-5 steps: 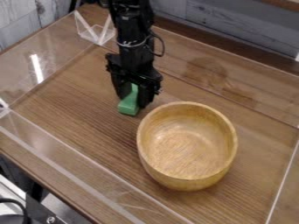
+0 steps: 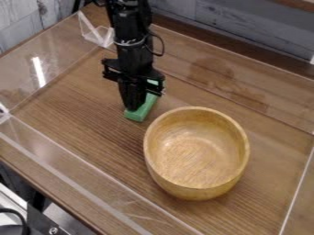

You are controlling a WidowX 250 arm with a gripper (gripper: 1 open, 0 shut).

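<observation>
The black gripper (image 2: pixel 127 92) hangs over the wooden table, its fingertips low at the left end of a green block (image 2: pixel 145 107). It is shut; whether anything is between the fingers cannot be made out, and the arm hides part of the block. The block lies on the table just behind and left of a round tan bowl (image 2: pixel 196 151).
Bare table (image 2: pixel 73 147) stretches left and front of the gripper, and to the right behind the bowl. A clear plastic item (image 2: pixel 94 27) is at the back left. A wall (image 2: pixel 233 27) runs along the back.
The gripper has moved left from above the block to its left end. More of the green block now shows to the right of the fingers.
</observation>
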